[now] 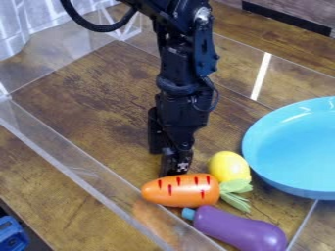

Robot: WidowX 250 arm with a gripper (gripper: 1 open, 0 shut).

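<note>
My black gripper (175, 162) hangs down in the middle of the camera view, its fingertips low over the wooden surface just behind a toy carrot (179, 189). The fingers are dark and partly overlap, with no object seen clearly between them. A yellow lemon (229, 167) lies right of the fingertips, and a purple eggplant (240, 230) lies in front of the carrot at the bottom right.
A blue plate (300, 147) fills the right side. A clear plastic wall (66, 152) runs along the left and front. The wooden floor (92, 98) to the left of the gripper is bare. A blue object (10, 235) sits at the lower left corner.
</note>
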